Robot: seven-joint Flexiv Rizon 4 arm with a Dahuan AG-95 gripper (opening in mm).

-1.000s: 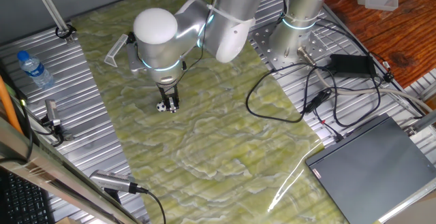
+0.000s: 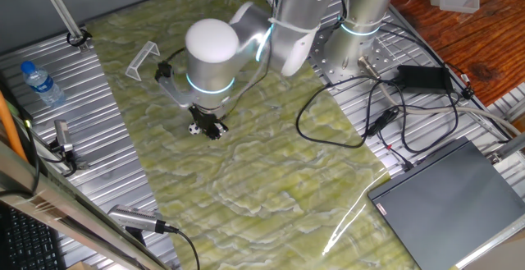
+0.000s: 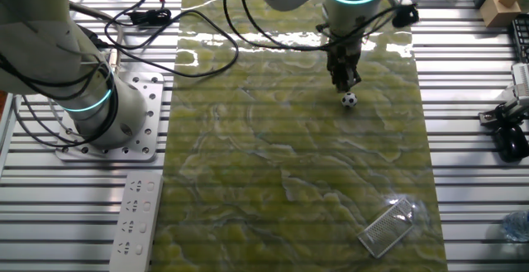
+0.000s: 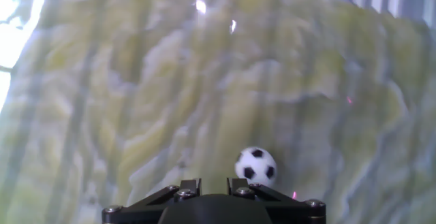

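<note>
A small black-and-white ball (image 2: 194,128) patterned like a football rests on the green marbled mat. Beside it, close to the mat, is my gripper (image 2: 215,129), tilted. From the second exterior view, the ball (image 3: 349,99) shows just past the tips of the gripper (image 3: 345,87). In the wrist view a gap separates the two fingers of my gripper, and nothing shows in it. The ball (image 4: 256,166) lies beyond the right finger, off to the right of the gap. Whether finger and ball touch cannot be told.
A grater (image 3: 387,227) lies near the mat's edge. A closed laptop (image 2: 455,200), loose black cables (image 2: 332,143) and a power strip (image 3: 136,221) are around the workspace. A water bottle (image 2: 43,84) stands on the slatted table. Much of the mat is bare.
In exterior view 1 the arm's wrist has swung right and lower, leaving the gripper more tilted, its tips slightly right of before. The ball appears unmoved.
</note>
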